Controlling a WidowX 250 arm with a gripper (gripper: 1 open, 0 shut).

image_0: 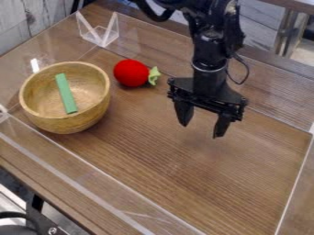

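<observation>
My black gripper [203, 117] hangs low over the middle-right of the wooden table, its two fingers spread open with nothing visible between them. Up and to its left lie a red round object [130, 72] and a small light-green piece beside it. A wooden bowl [86, 117] at the left holds a green oblong object [64, 93].
A clear, pale container or frame [98, 27] stands at the back left. The front and right of the table [185, 184] are bare. A dark cable [18, 222] shows at the bottom left.
</observation>
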